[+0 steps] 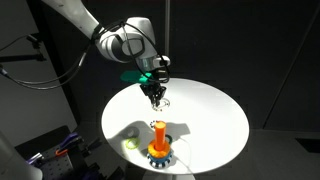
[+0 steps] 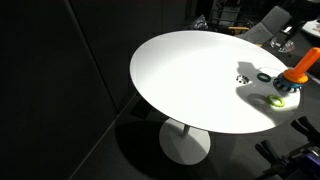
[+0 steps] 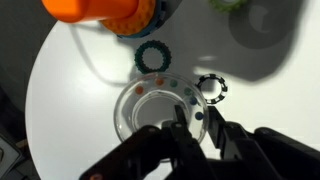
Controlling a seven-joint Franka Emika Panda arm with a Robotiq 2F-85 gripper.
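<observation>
A clear ring with coloured dots is held by its rim in my gripper, which is shut on it. In exterior view 1 the gripper hangs above the white table, behind the orange peg. The peg stands upright on a base with a blue, patterned lower part and an orange ring. A dark green ring and a black-and-white ring lie flat on the table beneath the held ring. The light green ring lies left of the peg.
The round white table is bare over most of its top; the rings and peg sit together near one edge. At the wrist view's top left, the orange peg stands close to the held ring.
</observation>
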